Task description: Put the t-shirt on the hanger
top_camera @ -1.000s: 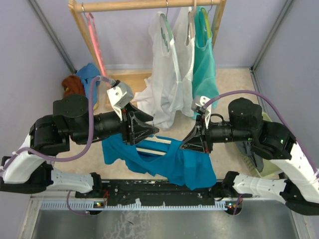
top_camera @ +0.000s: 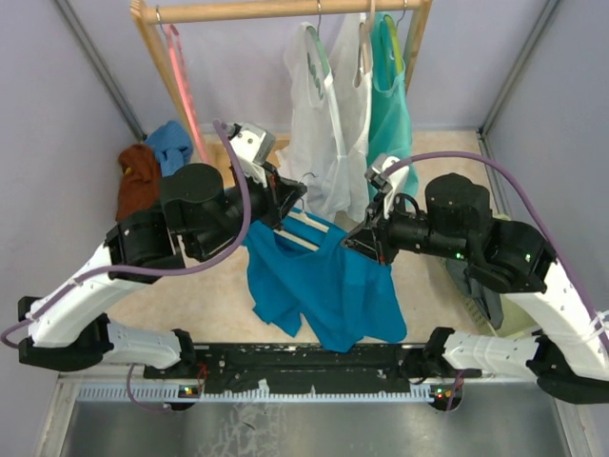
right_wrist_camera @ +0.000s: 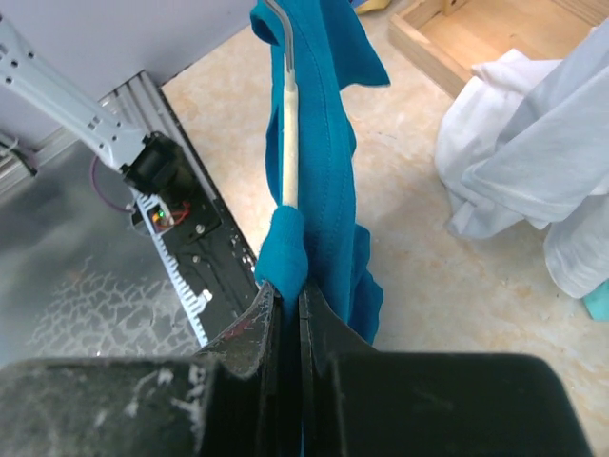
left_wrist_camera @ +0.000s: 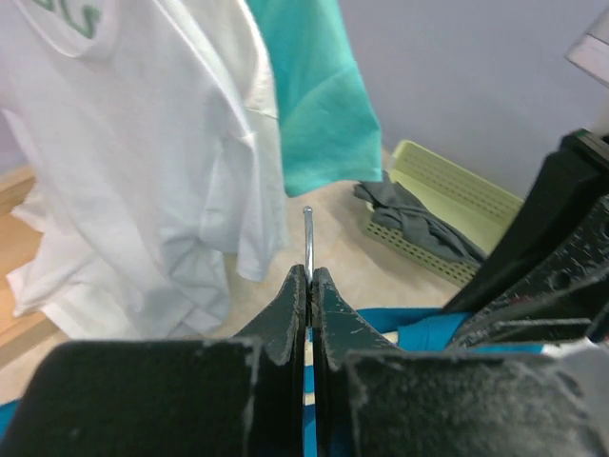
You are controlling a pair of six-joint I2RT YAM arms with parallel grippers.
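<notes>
The blue t-shirt [top_camera: 324,300] hangs spread between my two arms in the top view, with the pale wooden hanger [top_camera: 295,240] across its neck opening. My left gripper [top_camera: 303,192] is shut at the top of the hanger; in the left wrist view the thin metal hook [left_wrist_camera: 308,233] rises from between its fingertips. My right gripper is shut on bunched shirt fabric [right_wrist_camera: 283,249] at the end of the hanger's wooden arm [right_wrist_camera: 290,143], which runs into the cloth. The hanger's far end is hidden in the top view.
A wooden rack [top_camera: 266,11] at the back carries white garments [top_camera: 319,143], a teal one [top_camera: 390,114] and a pink hanger [top_camera: 183,86]. Folded brown [top_camera: 138,181] and blue cloths [top_camera: 169,148] lie at left. A green basket [left_wrist_camera: 457,181] stands at right.
My left gripper closed at the hook and moved back toward the rack, and the hanger and the shirt's left side moved with it. The right gripper has moved toward the back.
</notes>
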